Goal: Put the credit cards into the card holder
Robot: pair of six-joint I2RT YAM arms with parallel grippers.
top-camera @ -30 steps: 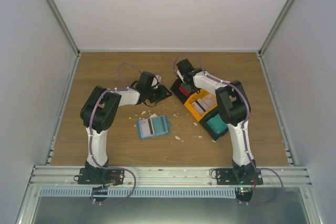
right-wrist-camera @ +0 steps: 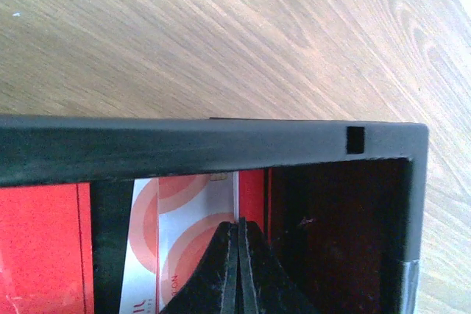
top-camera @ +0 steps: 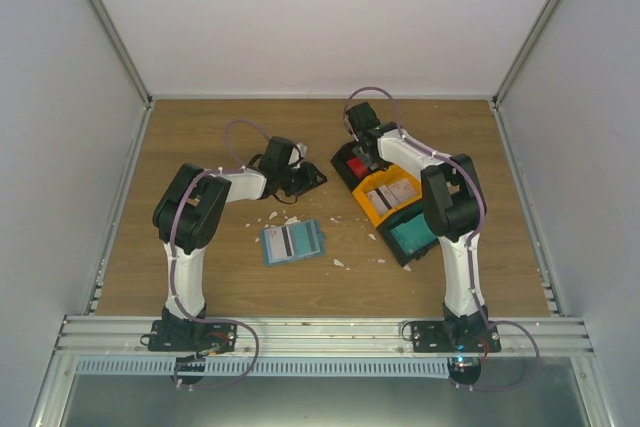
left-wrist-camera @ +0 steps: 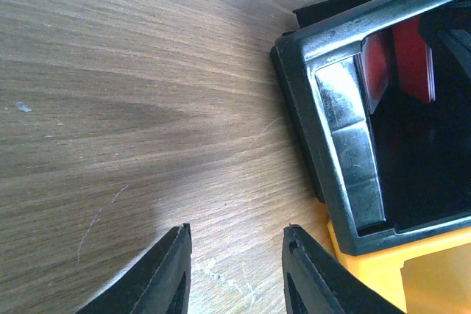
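Observation:
My right gripper is shut with nothing visible between its fingers. Its tips are inside the black bin (right-wrist-camera: 176, 148), at the edge of a red-and-white card (right-wrist-camera: 195, 207). A plain red card (right-wrist-camera: 44, 248) stands farther left in that bin. In the top view, red cards (top-camera: 357, 165) show beside the right gripper. My left gripper hangs open and empty over bare wood, just left of the bins. The blue tray-like piece (top-camera: 308, 239), probably the card holder, lies at the front left of the table with a white card-like panel (top-camera: 278, 244) on it.
Adjoining the black bin is an orange bin (top-camera: 364, 203) with whitish cards (top-camera: 397, 194). Nearer the front, another black bin (top-camera: 391, 245) has teal cards (top-camera: 413, 235). Small white scraps (top-camera: 338, 263) are scattered about. The table's left side is otherwise clear.
My right gripper has shifted slightly right and toward the back. The rear black bin's left corner also appears a little farther right. My left arm and the blue piece have stayed put.

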